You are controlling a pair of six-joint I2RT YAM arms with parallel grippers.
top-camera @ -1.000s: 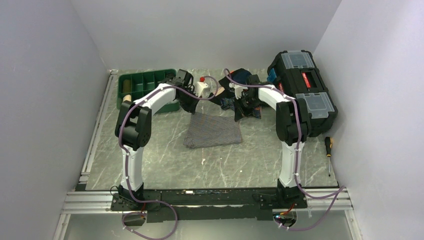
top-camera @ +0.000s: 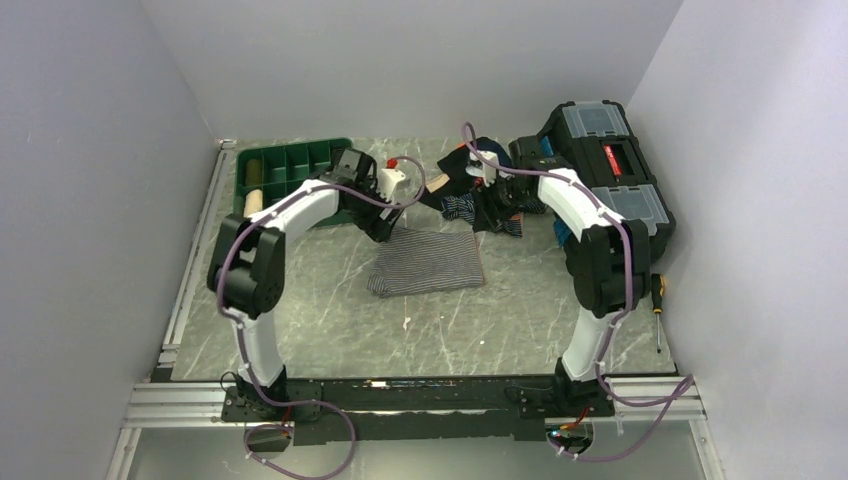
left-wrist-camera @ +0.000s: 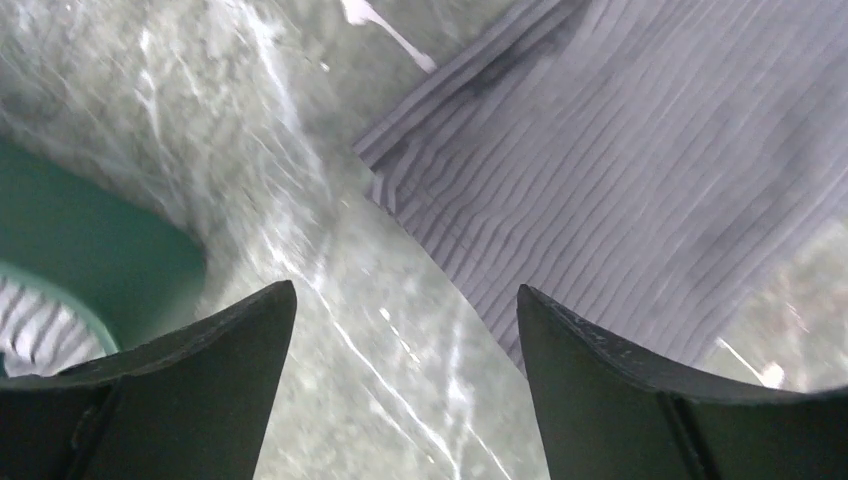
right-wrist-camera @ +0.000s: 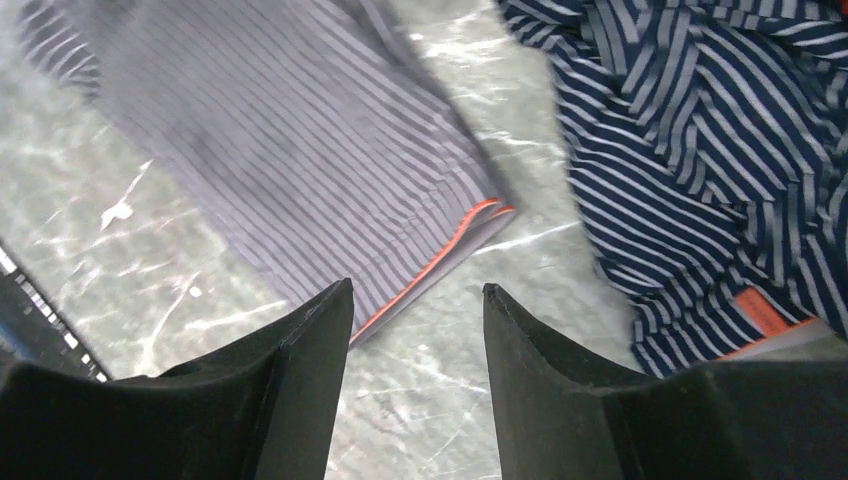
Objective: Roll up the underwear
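Note:
Grey striped underwear [top-camera: 425, 262] lies flat in the middle of the marble table, with an orange edge on its right side in the right wrist view. My left gripper hangs open over its upper left corner, next to the green tray. My right gripper is open above the upper right end, its fingers apart with only table and cloth beneath them.
The green divided tray [top-camera: 242, 190] stands back left. Dark striped garments [right-wrist-camera: 700, 150] are heaped behind on the right. A black toolbox [top-camera: 612, 155] and a screwdriver [top-camera: 657, 300] lie at the right edge. The front table is clear.
Both arms have drawn back outward and up from the underwear's far corners, and the grippers look more open. The underwear lies as before.

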